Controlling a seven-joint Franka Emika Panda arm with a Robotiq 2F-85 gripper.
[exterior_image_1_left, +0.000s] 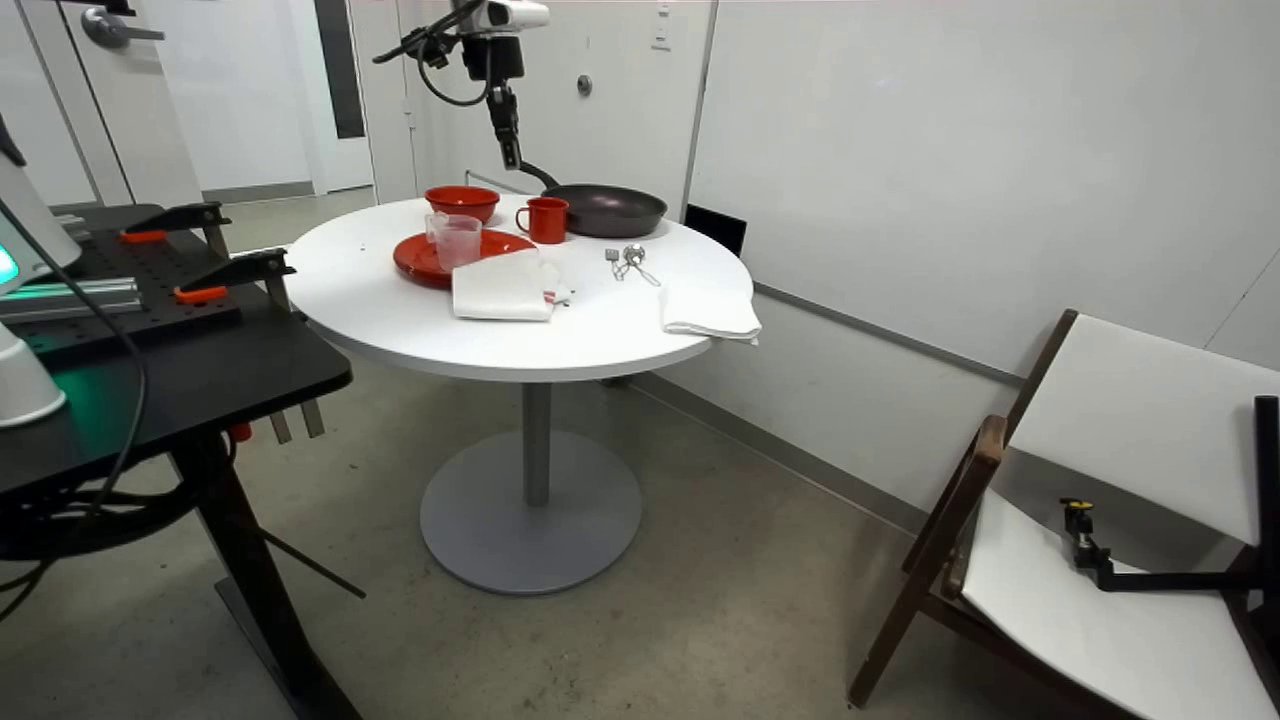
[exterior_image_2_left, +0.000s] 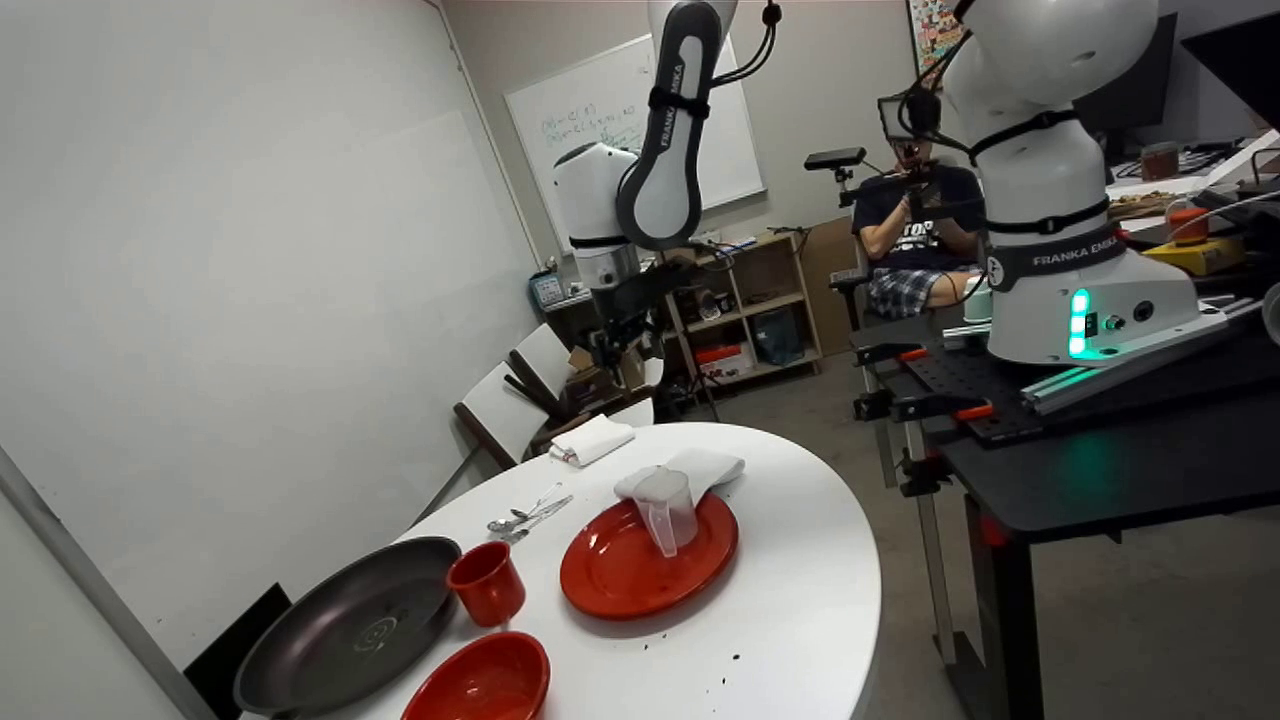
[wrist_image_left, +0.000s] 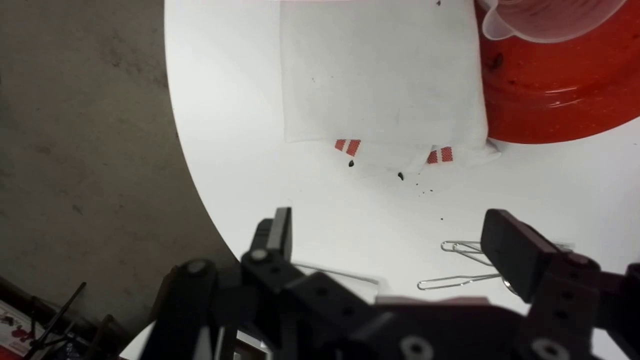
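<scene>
My gripper (exterior_image_1_left: 512, 161) hangs in the air above the round white table, its fingers apart. Nothing is between the two fingers in the wrist view, only bare tabletop far below. A white cloth with red stripes (wrist_image_left: 384, 78) lies by the red plate (wrist_image_left: 558, 114). On that plate stands a clear plastic measuring cup (exterior_image_2_left: 667, 509). Metal utensils (wrist_image_left: 459, 280) lie under the right finger, which partly hides them. A second folded white cloth (exterior_image_1_left: 710, 312) rests at the table's edge. The red mug (exterior_image_1_left: 547, 221), red bowl (exterior_image_1_left: 463, 202) and dark frying pan (exterior_image_1_left: 613, 211) stand farther back.
The round white table (exterior_image_1_left: 396, 324) has dark crumbs scattered on it. A black workbench (exterior_image_1_left: 240, 372) carries the arm's base. A chair (exterior_image_1_left: 1104, 576) stands off to the right, and a person (exterior_image_2_left: 918, 234) sits behind the bench.
</scene>
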